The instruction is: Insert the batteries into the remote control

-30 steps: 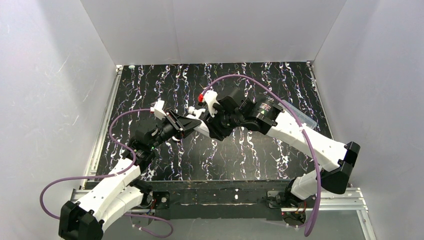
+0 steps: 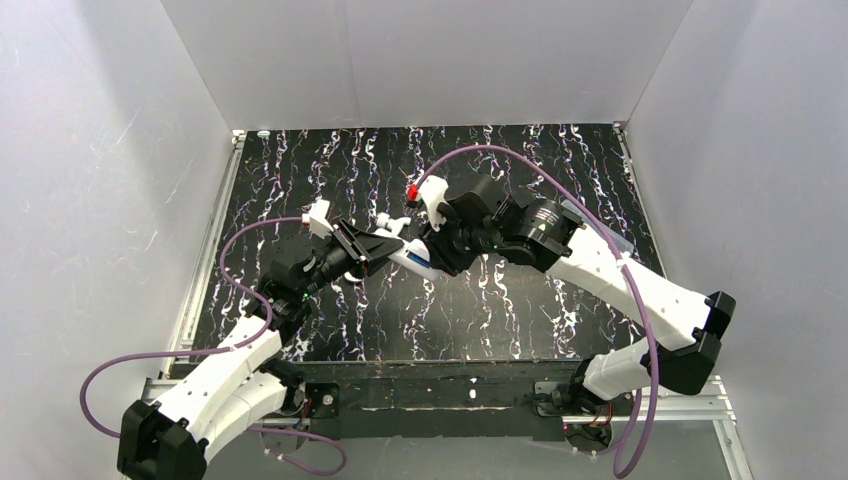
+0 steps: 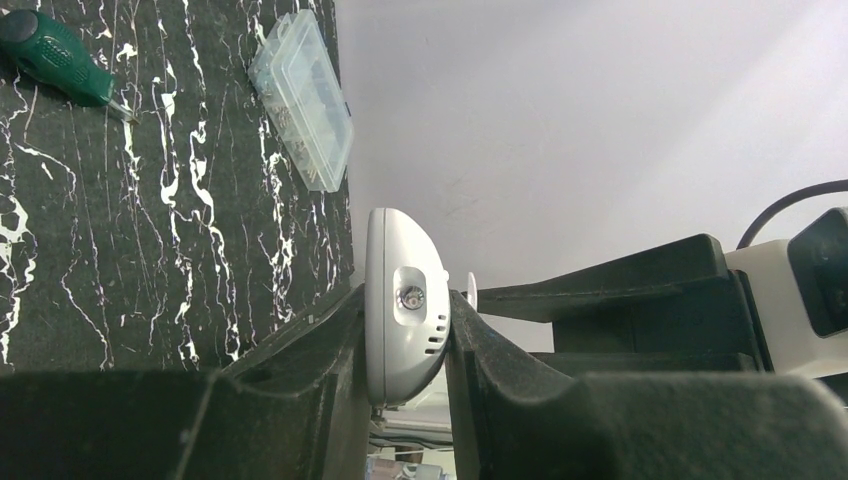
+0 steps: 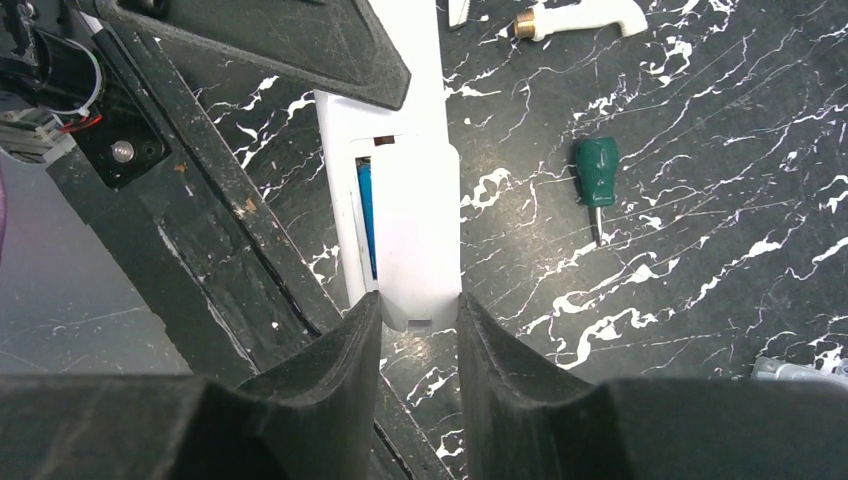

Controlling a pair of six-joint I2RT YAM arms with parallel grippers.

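Observation:
The white remote control (image 4: 345, 240) is held above the table by my left gripper, shut on it; from the left wrist it shows end-on. In the right wrist view its battery compartment shows a blue battery (image 4: 365, 215), partly covered by the white battery cover (image 4: 418, 225). My right gripper is shut on the lower end of that cover, which lies over the compartment, shifted right so that a strip with the blue stays exposed. In the top view both grippers (image 2: 432, 252) meet near the centre.
A green screwdriver (image 4: 597, 168) and a white fitting (image 4: 580, 20) lie on the marble table. A clear plastic box (image 3: 305, 100) lies near the right edge. Walls enclose the table, and the near table has free room.
My right arm has shifted slightly right and the blue in the remote now shows in the top view. My left arm has not moved.

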